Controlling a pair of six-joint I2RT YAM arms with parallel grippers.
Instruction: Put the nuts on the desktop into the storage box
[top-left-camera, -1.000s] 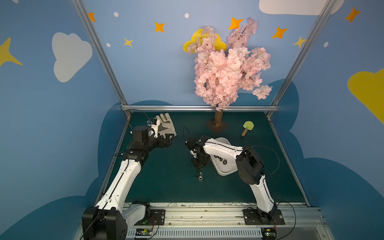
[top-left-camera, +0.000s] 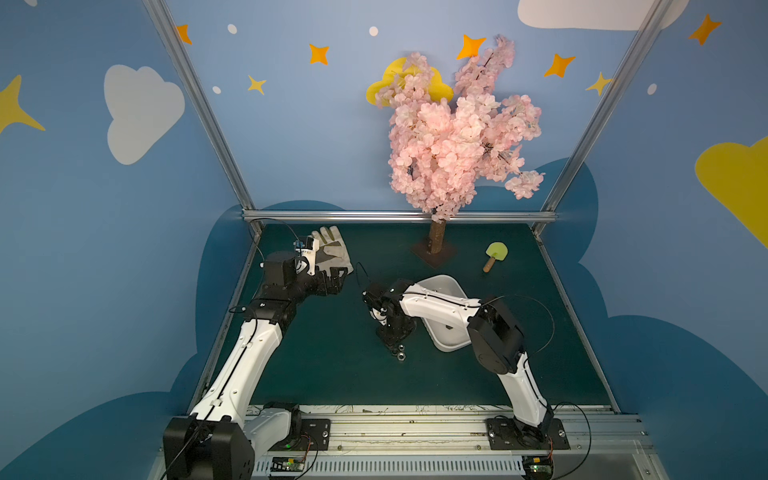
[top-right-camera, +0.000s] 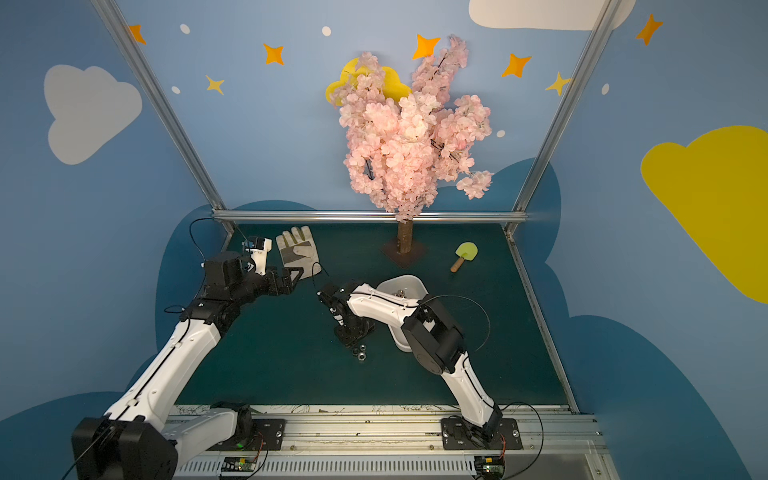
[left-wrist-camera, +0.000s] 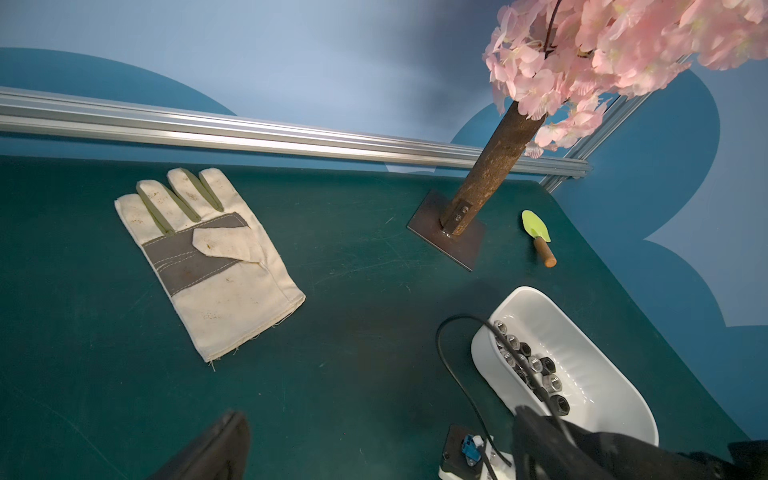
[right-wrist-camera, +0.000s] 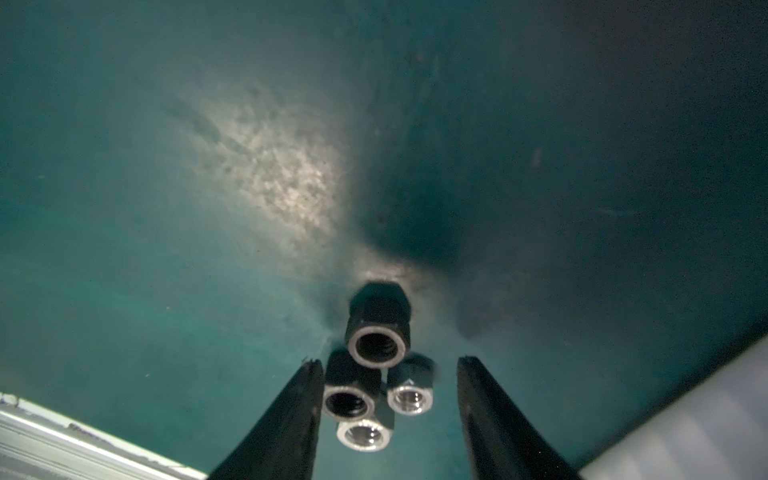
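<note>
In the right wrist view, several metal nuts stand clustered on the green desktop: a black nut (right-wrist-camera: 377, 328) behind the others, another dark nut (right-wrist-camera: 349, 392), a small silver nut (right-wrist-camera: 410, 387) and a silver-faced nut (right-wrist-camera: 365, 432). My right gripper is open, its fingers on either side of the cluster, nothing held. The white storage box (left-wrist-camera: 596, 360) has several nuts (left-wrist-camera: 532, 364) along one side; the right arm partly covers it in both top views. My left gripper (top-left-camera: 342, 280) is open and empty, above the desk near the glove.
A work glove (left-wrist-camera: 224, 280) lies at the back left. The tree's base plate (left-wrist-camera: 464, 244) stands behind the box, and a small green trowel (top-left-camera: 496, 252) lies back right. The left-front desktop is bare.
My right gripper has moved slightly left and toward the front, lower over the loose nuts. The right forearm now hides more of the nuts in the box. The left arm is still.
</note>
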